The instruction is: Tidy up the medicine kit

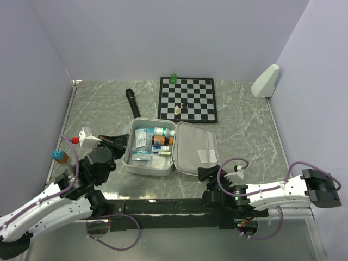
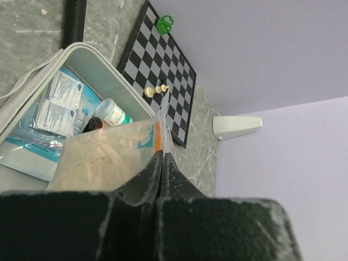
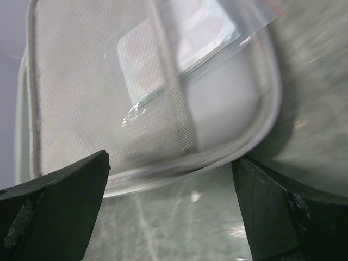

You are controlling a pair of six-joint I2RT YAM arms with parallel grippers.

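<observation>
The open kit (image 1: 135, 168) holds sachets (image 2: 60, 117) in a blue bag, a white bottle (image 2: 112, 114), an orange-capped brown bottle (image 1: 162, 140) and small boxes. My left gripper is shut above the kit's left side, with a clear bag of beige items (image 2: 100, 160) at its fingertips. The kit's lid (image 1: 190, 141) lies open to the right, with a flat packet (image 3: 147, 60) in its mesh pocket. My right gripper is open at the lid's near edge.
A chessboard (image 1: 198, 98) with a few pieces stands behind the kit, a black microphone (image 1: 132, 103) to its left. A white object (image 1: 263, 81) stands back right. The right table is otherwise clear.
</observation>
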